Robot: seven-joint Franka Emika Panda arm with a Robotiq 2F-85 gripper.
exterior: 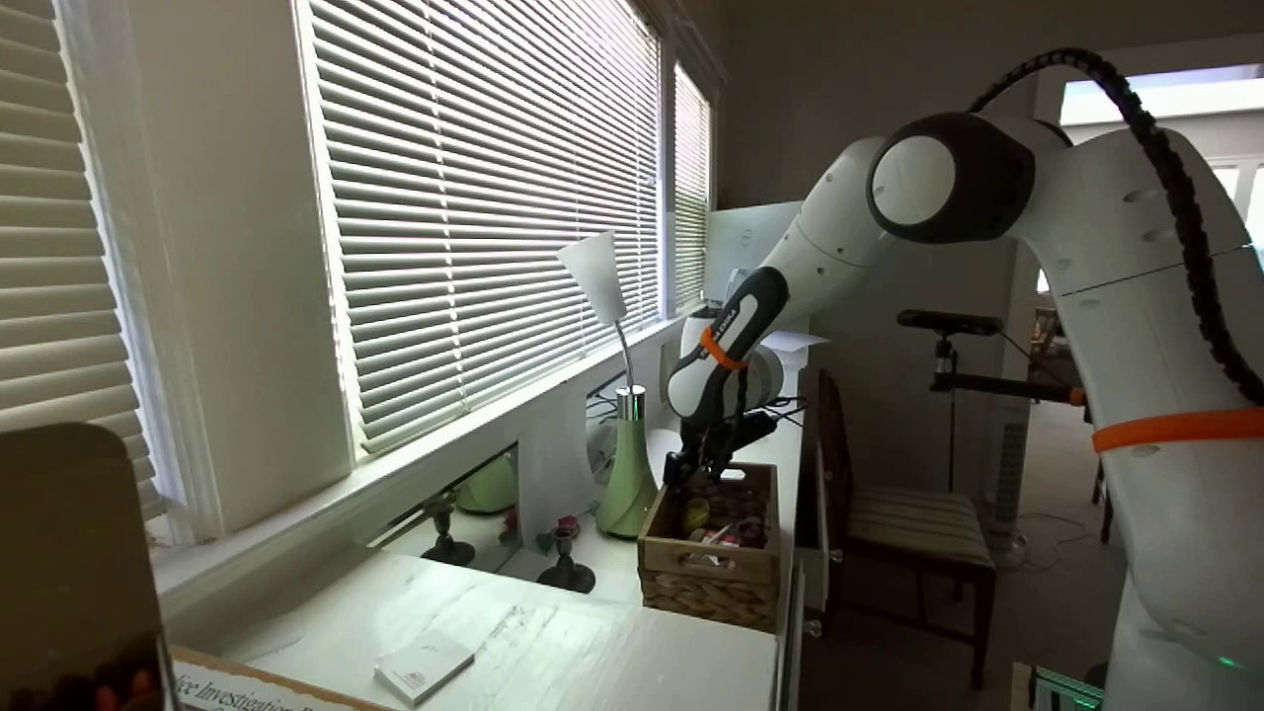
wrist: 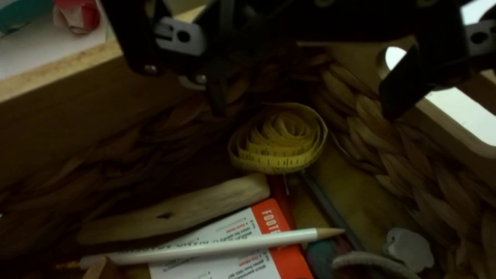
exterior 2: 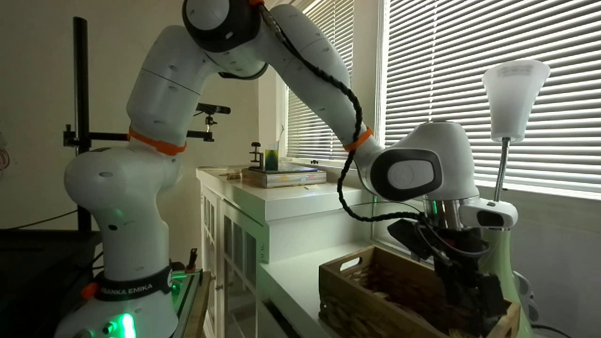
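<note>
My gripper stands open over one corner of a wicker-and-wood basket [exterior: 711, 581], its two dark fingers spread wide with nothing between them. Below and between the fingertips in the wrist view, a loosely coiled yellow measuring tape [wrist: 281, 144] lies in that corner. The tape is apart from both fingers as far as I can see. In the second exterior view the gripper [exterior 2: 479, 315] reaches down past the basket's rim [exterior 2: 349, 262], and its tips are partly hidden there.
Around the tape lie a wooden stick [wrist: 181, 209], a white pencil [wrist: 209, 246], a red-and-white card [wrist: 274, 223] and a pale lump [wrist: 409, 248]. The basket's walls enclose the gripper closely. A green lamp [exterior: 628, 474] stands right beside the basket. The near white counter [exterior: 569, 652] is mostly clear.
</note>
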